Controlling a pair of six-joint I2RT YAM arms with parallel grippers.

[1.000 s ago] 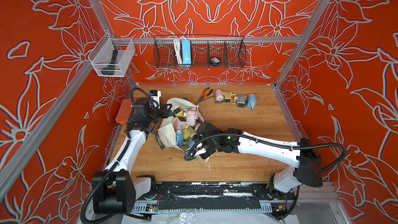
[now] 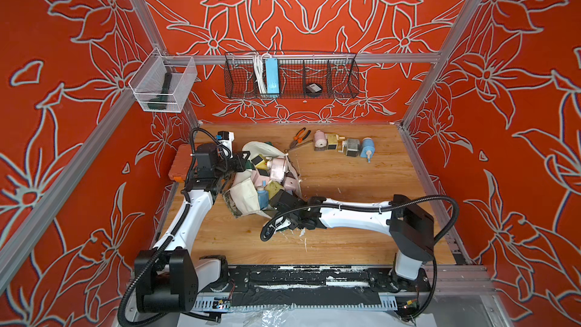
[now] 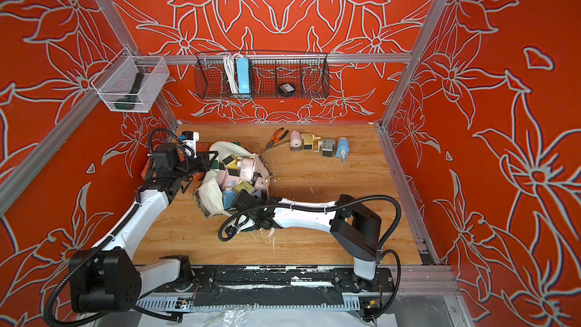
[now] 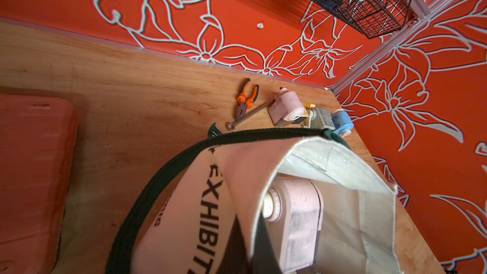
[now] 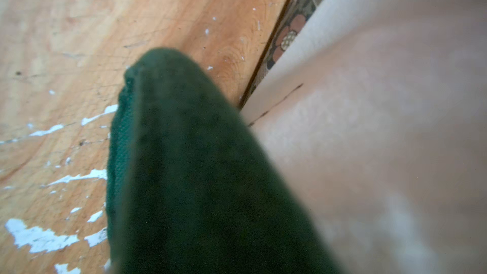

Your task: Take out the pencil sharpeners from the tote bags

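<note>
Cream tote bags (image 2: 244, 195) with green straps hold several pink, yellow and blue pencil sharpeners, among them a pink one (image 4: 293, 223) inside the bag opening in the left wrist view. My left gripper (image 2: 244, 160) is at the bags' upper left; whether anything is between its fingers is unclear. My right gripper (image 2: 278, 209) is low at the bags' front right, its fingers hidden from above. Its wrist view is filled by blurred green strap (image 5: 197, 182) and cream cloth (image 5: 380, 121).
A row of pink, yellow, grey and blue sharpeners (image 2: 366, 148) lies at the back right beside orange pliers (image 2: 300, 135) and a wrench. An orange case (image 4: 33, 167) is at the left. Wire baskets hang above. The right half of the table is mostly clear.
My right arm has moved leftward, its wrist now further left along the front of the bags. My left arm looks unchanged.
</note>
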